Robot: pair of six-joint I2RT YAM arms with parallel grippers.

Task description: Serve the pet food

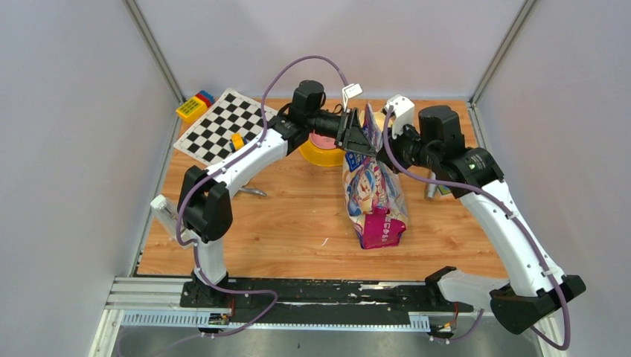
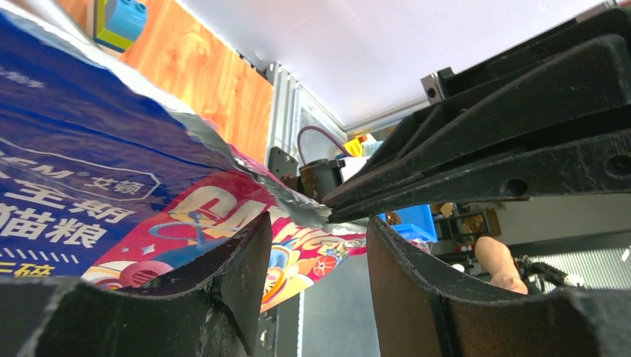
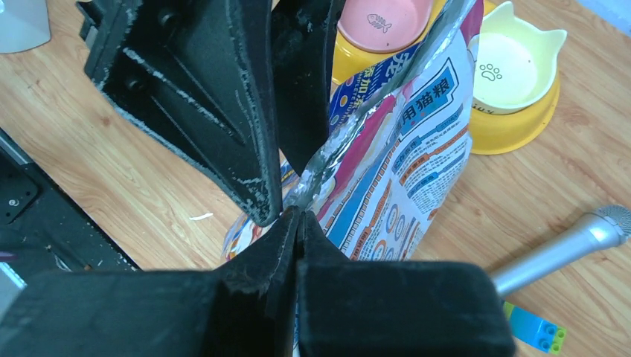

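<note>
The pet food bag (image 1: pixel 376 216) stands on the table, its crimped silver top crossing both wrist views. My left gripper is open at that top edge, fingers apart; it also looms large in the right wrist view. My right gripper is shut at the same seam; whether bag film is between its tips is hard to tell. Behind the bag are a pink bowl (image 3: pixel 383 22) and a pale yellow cat-shaped bowl (image 3: pixel 506 63) in a yellow stand (image 3: pixel 513 137).
A microphone (image 3: pixel 558 249) and toy blocks (image 3: pixel 532 327) lie right of the bag. A checkerboard (image 1: pixel 216 130) and yellow blocks (image 1: pixel 191 109) are at back left, a bottle (image 1: pixel 164 212) at left. The front middle of the table is clear.
</note>
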